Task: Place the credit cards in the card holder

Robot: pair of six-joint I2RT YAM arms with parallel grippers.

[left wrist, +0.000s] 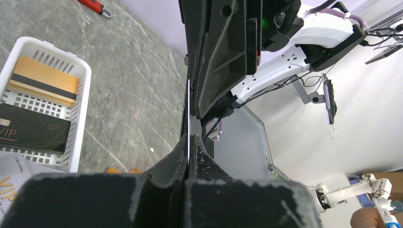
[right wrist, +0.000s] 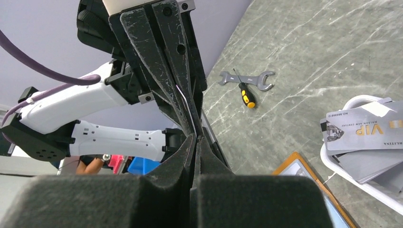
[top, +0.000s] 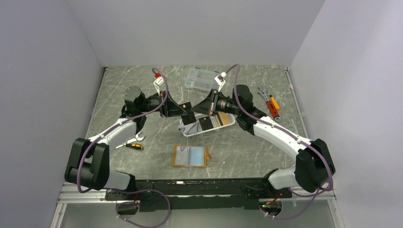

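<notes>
A black card (top: 188,118) is level, face up, between my two grippers, above the white basket (top: 209,130); both wrist views show it edge-on as a thin line. My left gripper (top: 184,112) and my right gripper (top: 196,111) are both shut, with their tips at it from opposite sides. In the basket lie a gold card (left wrist: 47,78), a black VIP card (left wrist: 33,128) and several silver cards (right wrist: 361,128). The card holder (top: 189,156), tan-edged with clear sleeves, lies on the table in front of the basket.
A clear plastic box (top: 199,78) lies behind the basket. A wrench (right wrist: 247,80) and screwdriver (right wrist: 247,97) lie at the left, tools (top: 273,109) at the right. The front middle around the holder is mostly clear.
</notes>
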